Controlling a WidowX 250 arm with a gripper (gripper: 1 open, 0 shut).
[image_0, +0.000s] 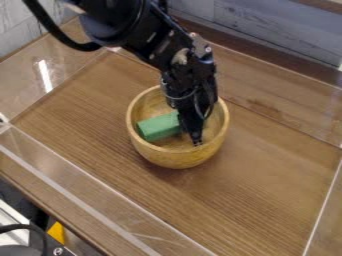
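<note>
A round wooden bowl stands on the brown table in the middle of the view. Inside it lies a green block on the left side. The dark robot gripper reaches down into the bowl from above, to the right of the block. Its fingertips are low inside the bowl and partly hard to make out, so whether they hold anything cannot be told.
The wooden table is clear to the right and left of the bowl. A pale wall runs along the back. A small yellow object and a black cable lie at the front left corner.
</note>
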